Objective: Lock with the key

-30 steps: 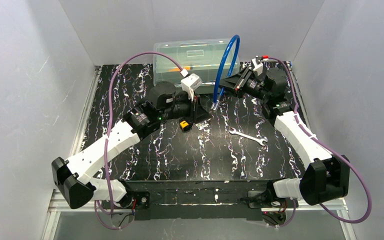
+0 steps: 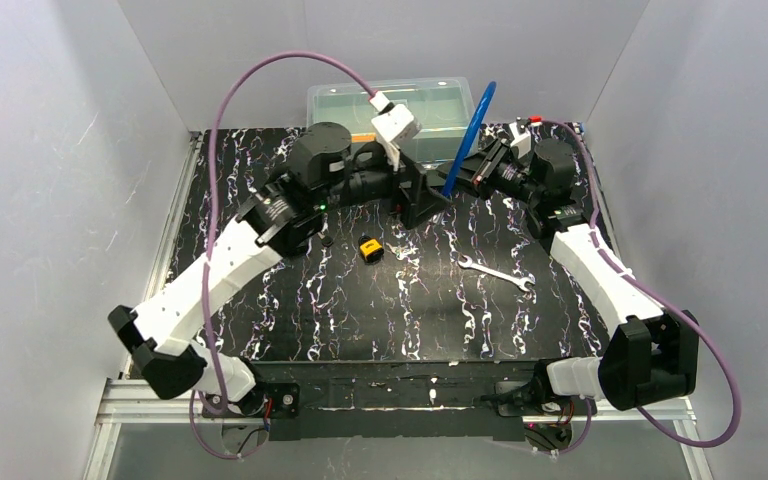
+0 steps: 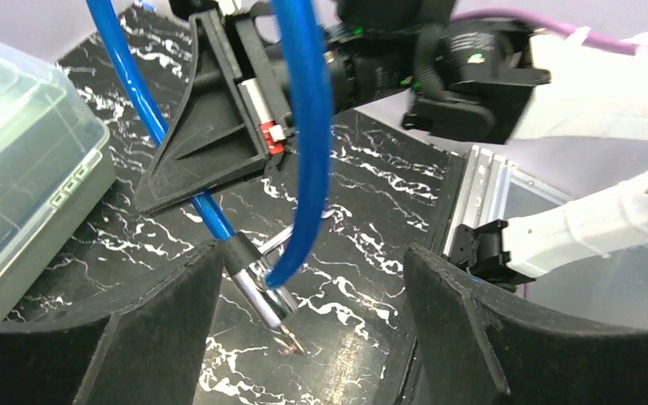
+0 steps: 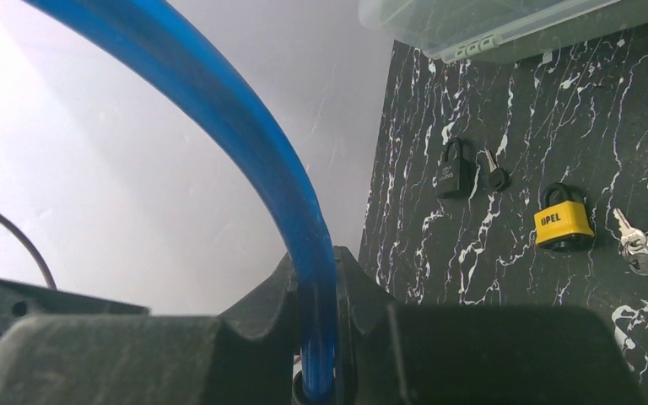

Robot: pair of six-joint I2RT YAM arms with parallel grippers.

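Observation:
A blue cable lock hangs from my right gripper, which is shut on the cable. In the left wrist view its metal lock barrel points downward, a key sticking out of the lower end. The cable's free end hangs in front of the barrel; whether the two touch, I cannot tell. My left gripper is close to the lock's lower part. Its fingers are spread wide on both sides of the barrel in that view, with no grip on it.
On the dark marbled table lie a yellow padlock, a black padlock, a small black-headed key, a bunch of keys and a wrench. A clear green box stands at the back. The front table area is clear.
The left gripper has moved toward the back and right, up to the lock. The cable has turned from an open loop to nearly edge-on in the top view. The right arm has shifted only slightly.

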